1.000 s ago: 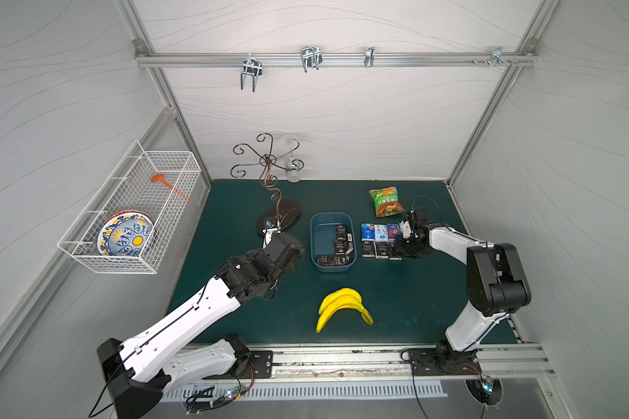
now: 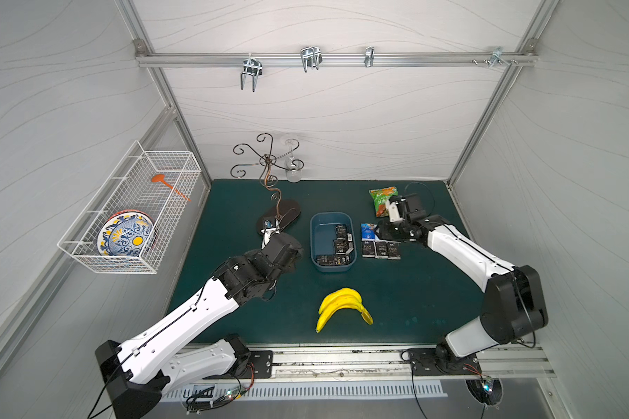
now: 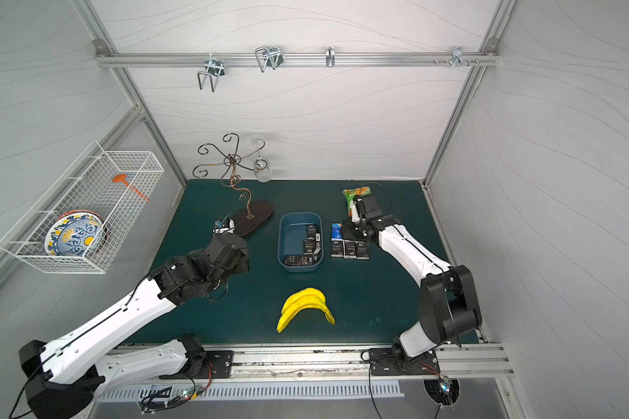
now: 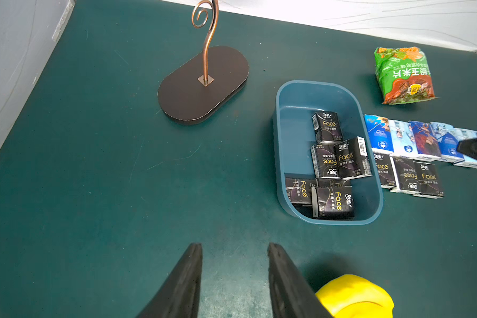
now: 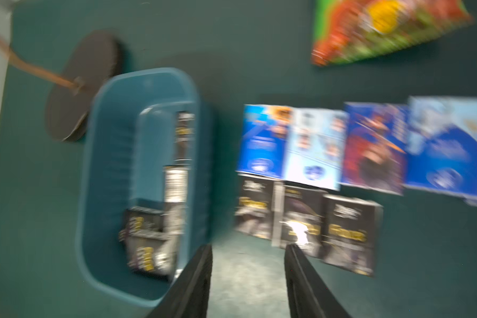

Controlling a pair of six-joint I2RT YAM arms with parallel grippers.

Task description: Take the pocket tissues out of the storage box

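The blue storage box (image 4: 328, 220) holds several black tissue packs (image 4: 331, 201). Right of it, black packs (image 5: 349, 233) lie in a row on the mat beneath a row of blue printed packs (image 5: 376, 145). My left gripper is over the mat left of the box, fingers apart, empty. My right gripper is above the packs beside the box's right side, open with nothing between its fingers; its wrist view is blurred.
A green snack bag (image 4: 404, 76) lies behind the packs. A metal stand (image 4: 206, 98) is at back left, bananas (image 2: 342, 300) at the front. A wire basket (image 2: 129, 209) hangs on the left wall.
My right arm has risen and moved left and back toward the box and snack bag. The left arm looks unchanged.
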